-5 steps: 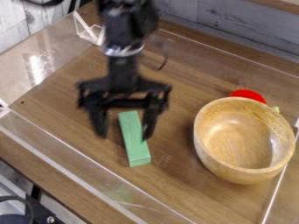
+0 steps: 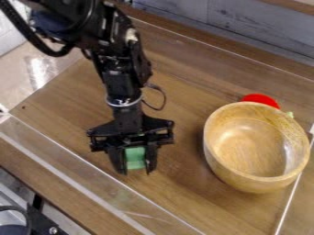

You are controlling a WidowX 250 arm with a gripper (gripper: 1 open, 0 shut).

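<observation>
The black gripper (image 2: 132,156) is down low over the wooden table, its fingers around a green block (image 2: 135,160) that shows between them. Most of the block is hidden by the gripper, and I cannot tell whether the fingers press on it.
A large light wooden bowl (image 2: 255,147) stands to the right, with a red object (image 2: 260,98) behind it. The table behind and left of the arm is mostly clear. A clear strip runs along the front left edge.
The gripper has come down onto the green block, and its fingers have drawn closer together around it, hiding most of the block.
</observation>
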